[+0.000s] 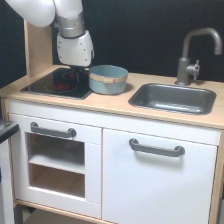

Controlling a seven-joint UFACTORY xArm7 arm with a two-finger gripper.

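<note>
A grey-blue pot (110,86) with a brownish band on its near left side sits at the right edge of the black cooktop (45,85), partly over the wooden counter. At the pot's left side, low over the cooktop, is my gripper (82,73), hanging from the white arm. Its dark fingers blend into the dark background and cooktop. Whether they are open or shut on the pot's edge does not show.
A metal sink (172,98) with a grey faucet (190,58) fills the right side of the counter. Bare wood (122,100) lies between pot and sink. Below are white cabinet doors with grey handles (157,149). A dark wall stands behind.
</note>
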